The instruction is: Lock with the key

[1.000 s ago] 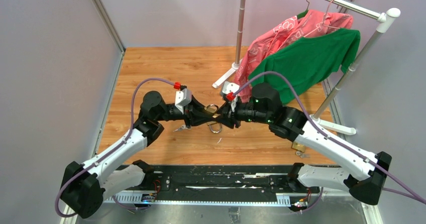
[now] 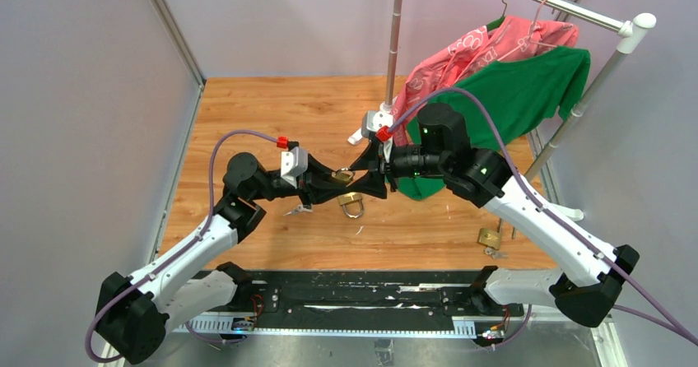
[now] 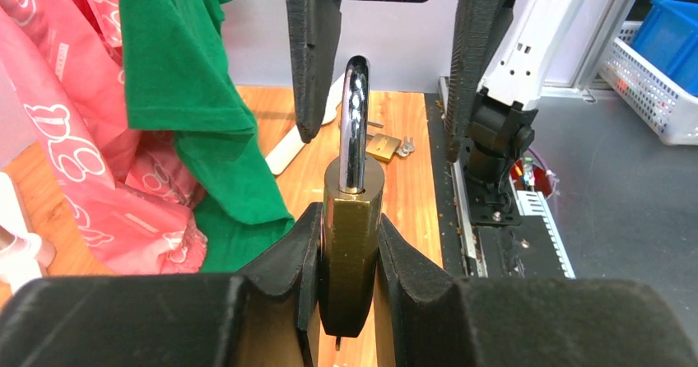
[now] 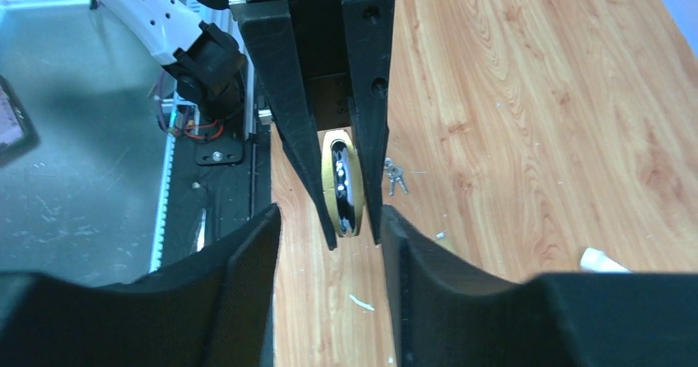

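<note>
A brass padlock [image 3: 350,260] with an upright chrome shackle [image 3: 354,112] is gripped in my left gripper [image 2: 346,184], its body between the fingers. My right gripper [image 2: 360,178] stands open with its fingers either side of the shackle end, above the body in the left wrist view. A second padlock [image 2: 351,202] lies on the table beneath, shackle toward the front. Keys [image 4: 395,174] lie on the wood to its left. A third padlock [image 2: 489,237] with keys lies at the front right.
A clothes rack [image 2: 391,46] with pink and green garments [image 2: 510,95] fills the back right. The wooden table [image 2: 272,112] is clear at the back left, and a dark rail strip runs along its front edge.
My right gripper met the left one, and is now higher and open around the shackle end. The left gripper has barely moved, still with the padlock.
</note>
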